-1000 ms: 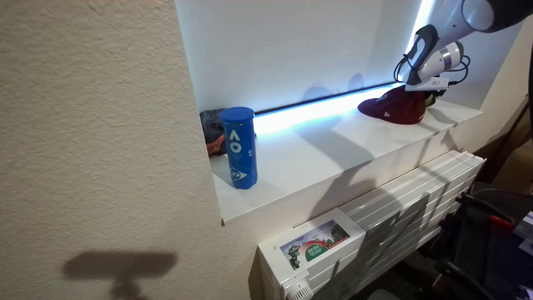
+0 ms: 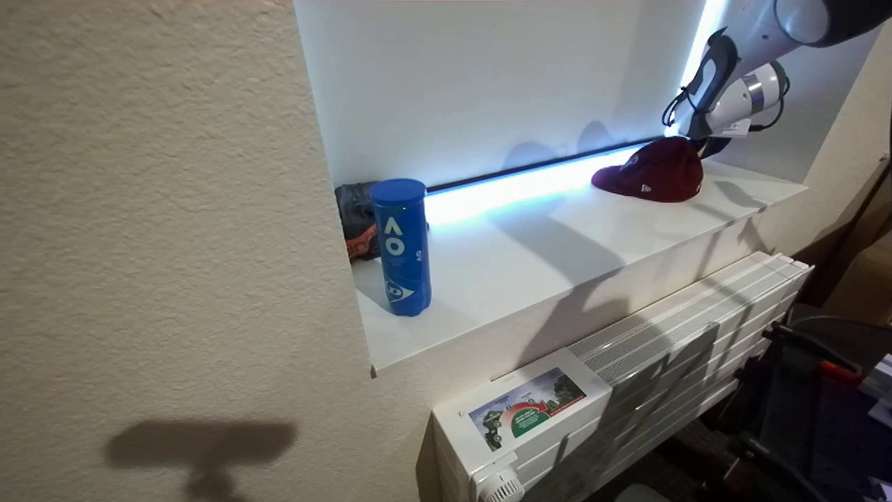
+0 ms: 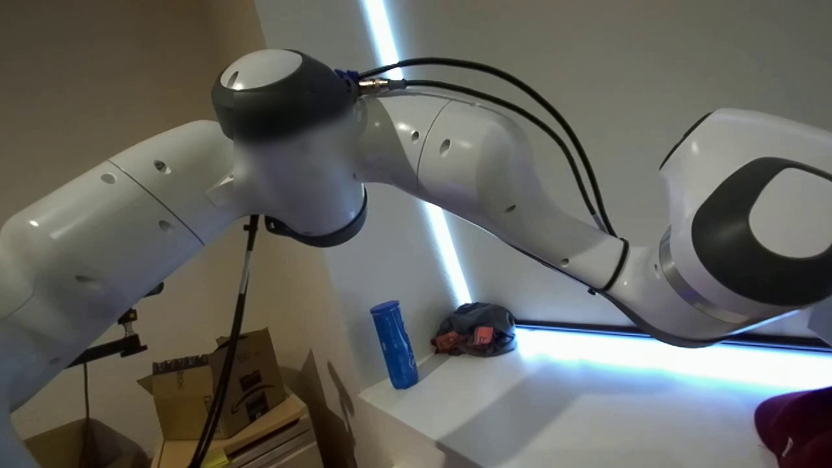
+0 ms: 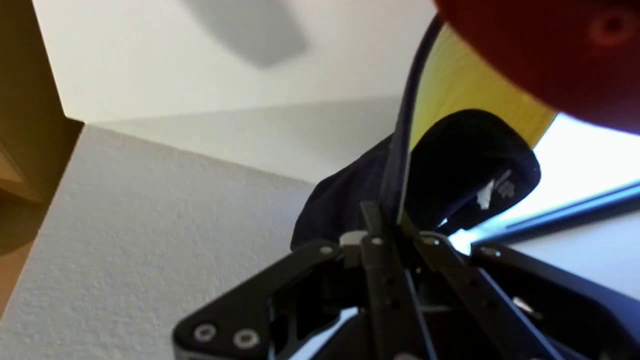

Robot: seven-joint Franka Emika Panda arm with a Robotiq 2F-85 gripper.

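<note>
A maroon cap (image 2: 656,171) sits toward the right end of the white windowsill, its brim pointing left. In the wrist view a blurred red surface (image 4: 558,57) fills the top right corner. My gripper is shut on a thin dark strip (image 4: 414,84) that rises from between its fingertips. Behind the strip are a dark cap-like fabric piece (image 4: 474,156) with a small label and a yellow surface (image 4: 453,81). Whether the strip belongs to this dark piece, I cannot tell. From outside, the arm and maroon cap hide my fingertips.
A blue tennis ball can (image 2: 403,251) stands upright at the sill's left end, with a dark grey and orange bundle (image 2: 357,222) behind it. The sill's middle (image 2: 535,259) is bare. Below runs a white radiator (image 2: 669,335); a bright window gap (image 2: 518,192) lines the back.
The maroon cap has shifted slightly left and toward the back. My hand has turned, and its white plate shows less than before. The blue can has stayed put.
</note>
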